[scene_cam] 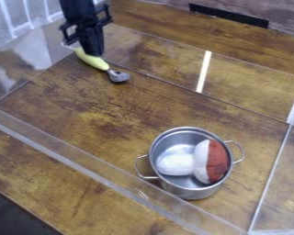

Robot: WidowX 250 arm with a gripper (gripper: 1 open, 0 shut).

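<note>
My black gripper (91, 48) is at the top left, just above a yellow banana-like object (91, 61). Whether anything is between its fingers is too small to tell, but it looks shut. A metal spoon head (118, 76) lies at the lower right end of the yellow object. At the lower right, a steel pot (186, 187) with two handles holds a white item (175, 163) and a red-and-white item (215, 161).
Clear plastic walls (125, 195) border the wooden work surface (88, 119). The middle of that surface is clear between the yellow object and the pot.
</note>
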